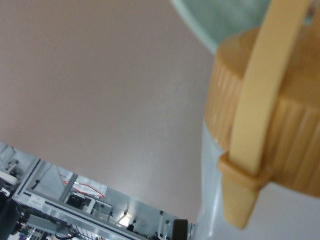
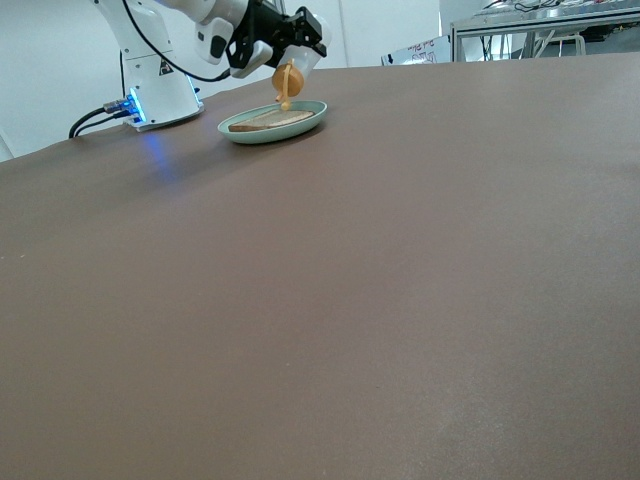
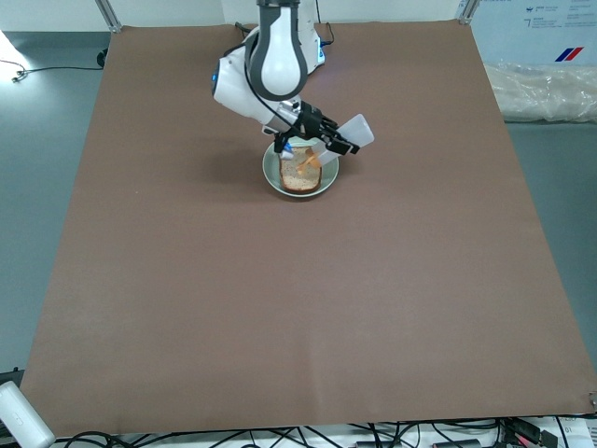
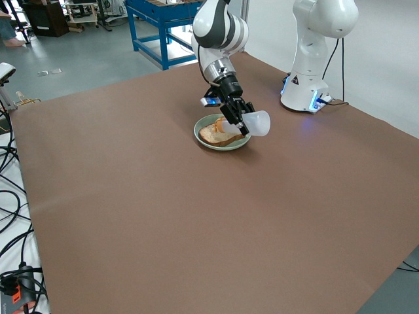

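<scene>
My gripper (image 4: 239, 116) is shut on a translucent white squeeze bottle (image 4: 255, 123) with an orange cap (image 1: 300, 140). I hold the bottle tilted, cap downward, over a slice of bread (image 4: 211, 135) on a pale green plate (image 4: 222, 148). In the top view the orange nozzle (image 2: 285, 95) hangs just above the bread (image 2: 255, 123); I cannot tell whether anything comes out of it. The wrist view shows the cap close up, with the plate (image 1: 210, 20) behind it.
The brown table (image 3: 308, 308) is bare around the plate. A white robot base (image 4: 301, 95) with cables stands at the table's edge beside it. Cables and equipment line the other edge in the right view.
</scene>
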